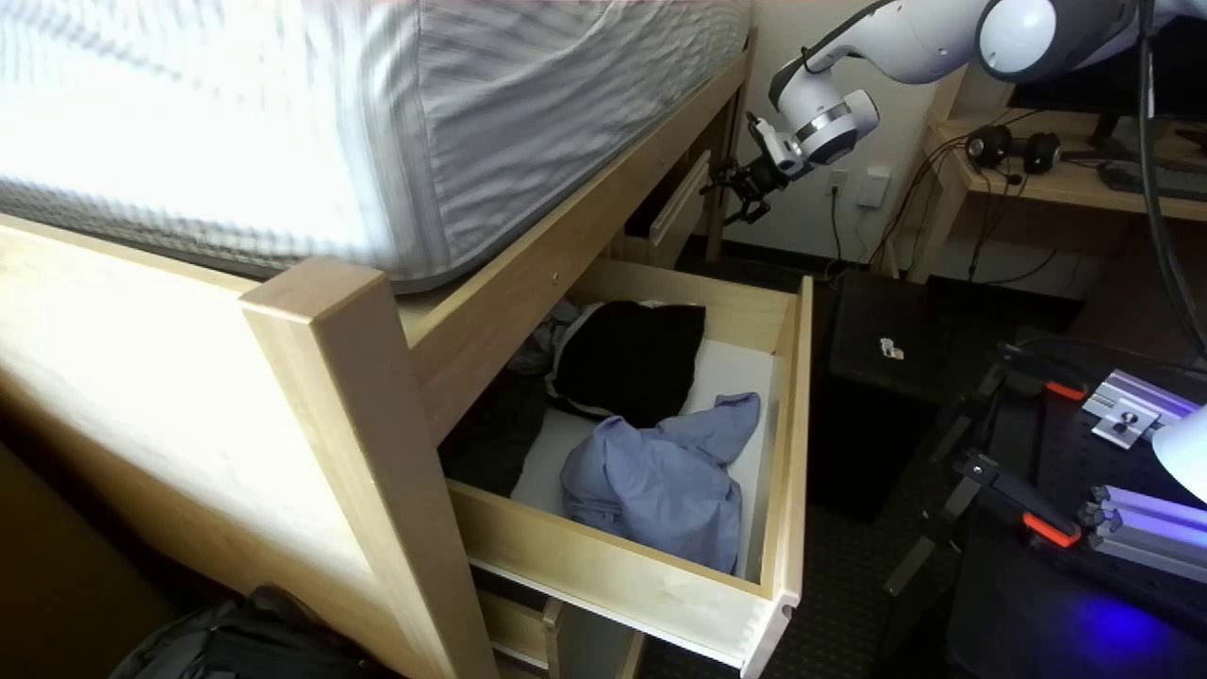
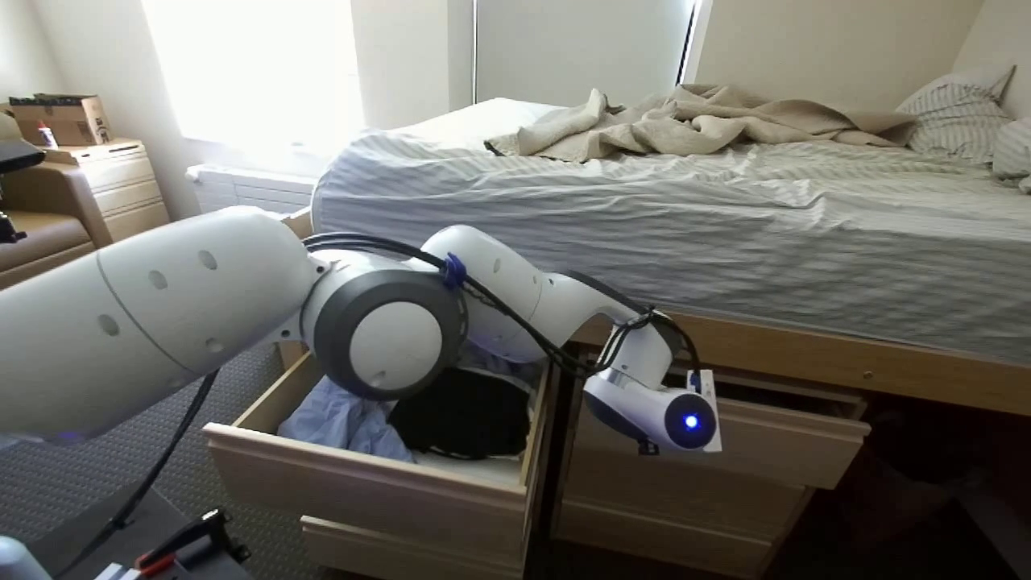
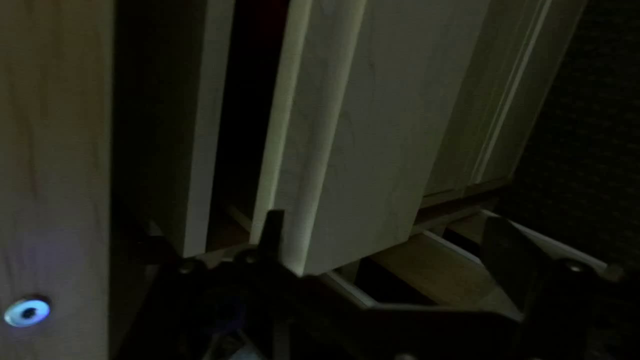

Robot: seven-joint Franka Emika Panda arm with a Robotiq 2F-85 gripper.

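In exterior view 1 my black gripper (image 1: 727, 203) is beside the front of the far drawer (image 1: 681, 206), which stands partly pulled out under the bed. The wrist view shows my gripper open, its fingers (image 3: 273, 231) spread wide. One finger overlaps the lower end of the drawer front (image 3: 384, 144) there; whether it touches cannot be told. Nothing shows held. In exterior view 2 the arm's wrist (image 2: 638, 411) hides the fingers, in front of that same drawer (image 2: 788, 440).
A near drawer (image 1: 798, 441) is pulled far out, holding a blue cloth (image 1: 662, 481) and a black cloth (image 1: 634, 356). The bed rail (image 1: 611, 187) runs above the drawers. To the right stand a desk (image 1: 1086, 194) and a black work surface (image 1: 1018, 611).
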